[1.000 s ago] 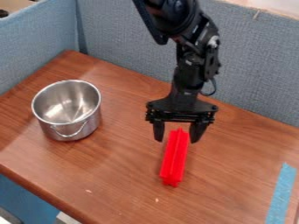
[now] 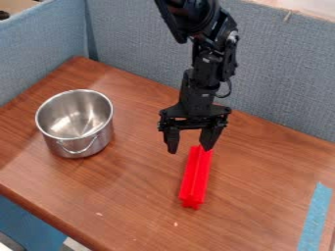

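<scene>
My black gripper point(image 2: 194, 135) hangs over the wooden table, open, its two fingers spread either side of the top end of a red bar point(image 2: 195, 181) and a little above or behind it. The red bar lies lengthwise toward the camera. A steel pot point(image 2: 76, 142) with a handle stands to the left, apart from both.
Padded blue-grey walls point(image 2: 281, 78) bound the table at the back and left. A light blue strip point(image 2: 314, 218) lies along the right front. The middle front and right of the wooden table are clear.
The arm and gripper have moved up and slightly left, away from the red bar. The bar and pot look unmoved.
</scene>
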